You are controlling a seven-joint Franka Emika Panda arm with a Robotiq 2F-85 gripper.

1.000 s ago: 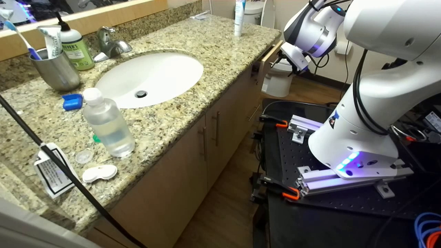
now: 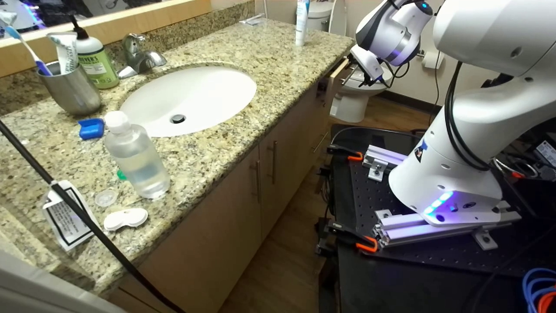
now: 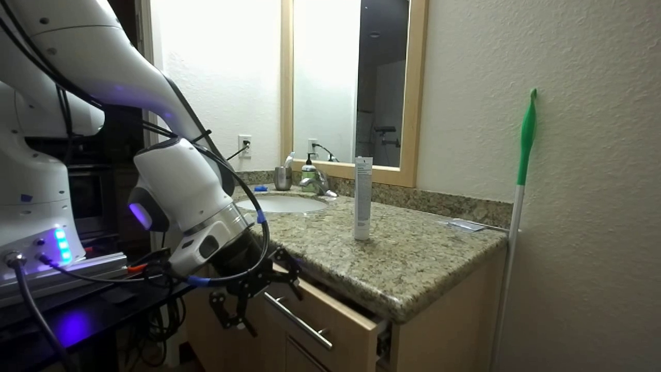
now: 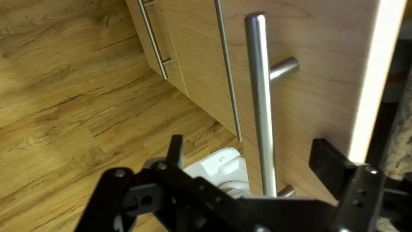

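A wooden drawer (image 3: 353, 308) under the counter is pulled partly out. It has a metal bar handle (image 3: 298, 321) across its front. My gripper (image 3: 272, 308) stands open at the drawer front, near the handle's end. In the wrist view the handle (image 4: 262, 104) runs between the two spread fingers of my gripper. The right finger (image 4: 328, 166) lies toward the drawer's bright top edge, while the left one is over the floor side. Contact with the drawer cannot be made out, and nothing is clasped.
On the granite counter (image 3: 409, 260), a white tube (image 3: 363, 204) stands upright above the drawer. A sink (image 2: 190, 99), a clear bottle (image 2: 138, 156) and a cup (image 2: 73, 91) are farther along. More cabinet handles lie below, and a toilet (image 2: 354, 101) stands beyond the counter.
My gripper has shifted slightly left and up in exterior view 1, closer to the counter, and now covers more of the drawer's outer end. The counter items have not moved.
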